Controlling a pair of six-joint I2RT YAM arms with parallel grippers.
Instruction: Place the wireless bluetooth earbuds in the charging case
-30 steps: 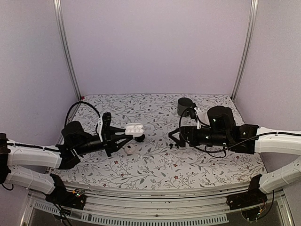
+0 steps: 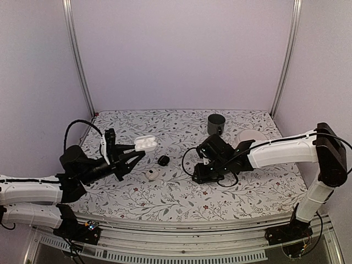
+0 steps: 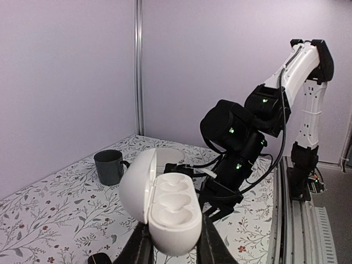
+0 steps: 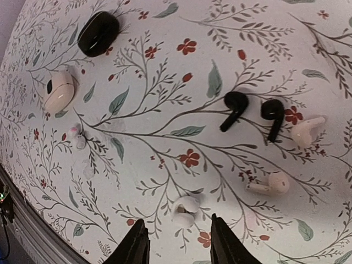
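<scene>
My left gripper is shut on the open white charging case (image 3: 173, 212), raised over the table's left side. My right gripper points down low over the table, open, nothing seen between its fingers. Below it in the right wrist view lie two black earbuds (image 4: 235, 110) (image 4: 274, 121), white earbuds (image 4: 305, 132) (image 4: 267, 186), and small white pieces (image 4: 184, 212) (image 4: 78, 140).
A black case (image 4: 98, 34) and a pale case (image 4: 58, 93) lie on the floral tabletop (image 2: 126, 203). A dark mug (image 2: 216, 124) and a pale round object (image 2: 250, 136) stand at the back right.
My left gripper has drawn left and slightly up with the white case. My right gripper has moved leftward and turned down toward the tabletop.
</scene>
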